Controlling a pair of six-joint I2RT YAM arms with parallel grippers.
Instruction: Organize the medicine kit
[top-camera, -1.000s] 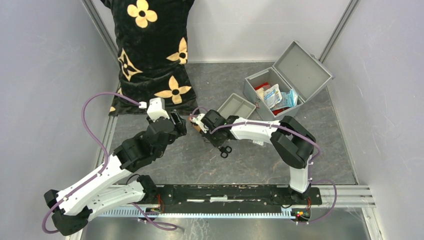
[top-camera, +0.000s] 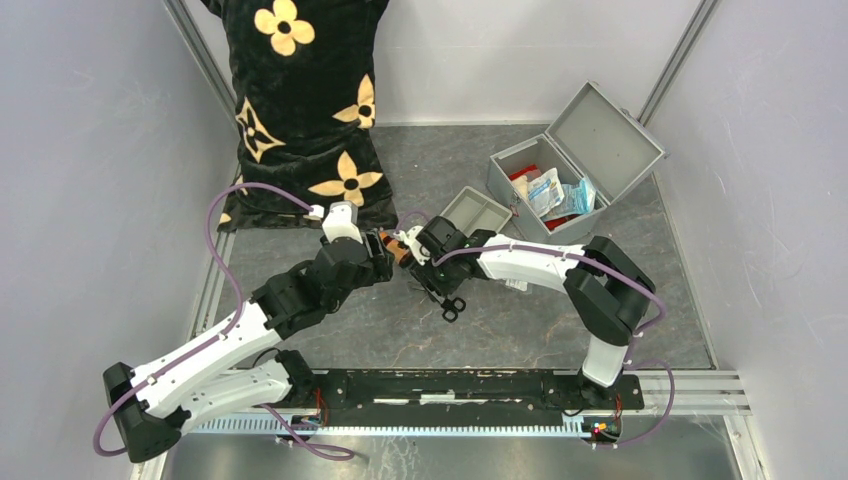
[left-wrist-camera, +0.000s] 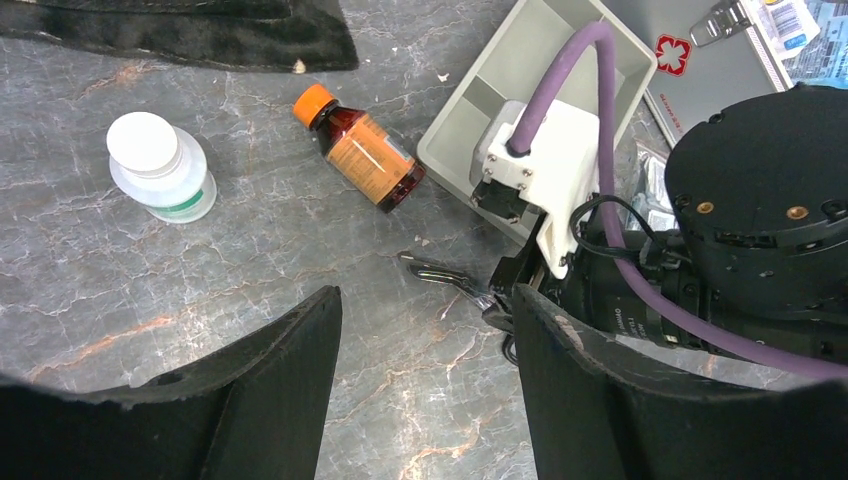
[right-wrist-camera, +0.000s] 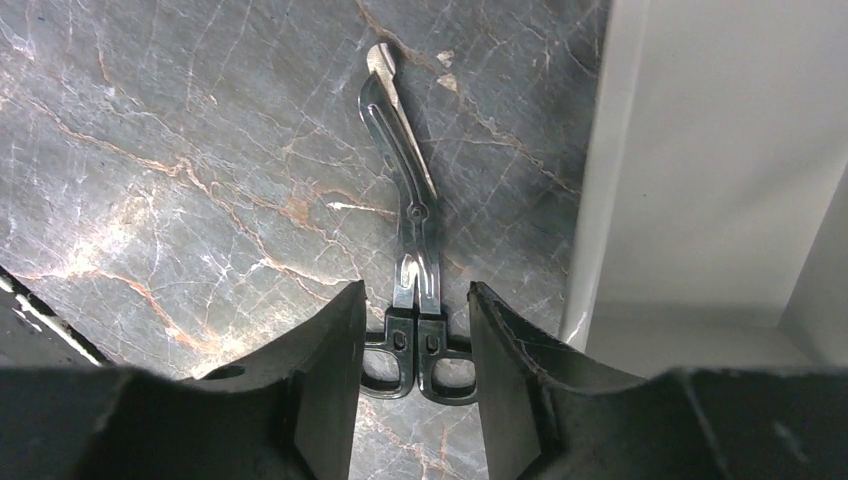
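Observation:
Black-handled scissors (right-wrist-camera: 418, 230) lie on the grey marbled floor, their blades pointing away from my right gripper. That gripper is open, and the handles show between its fingers; whether the fingers touch them cannot be told. My left gripper is also open and empty, over bare floor. Ahead of it, an orange-labelled brown bottle (left-wrist-camera: 372, 157) lies on its side, and a white bottle (left-wrist-camera: 163, 172) stands to the left. An empty grey tray (left-wrist-camera: 470, 110) sits beside the brown bottle. The open medicine case, with its lid (top-camera: 606, 140) back, holds packets (top-camera: 546, 192).
The right arm (top-camera: 530, 262) crosses over the floor and hides part of the tray. A clear packet (top-camera: 517, 284) shows beneath it. A black flowered cushion (top-camera: 300, 120) stands at the back left. Open floor lies at the front right.
Both arms have shifted somewhat to the right since a second ago. Over the last second, the right gripper has come toward the scissors' handles, while the left has moved down and to the right.

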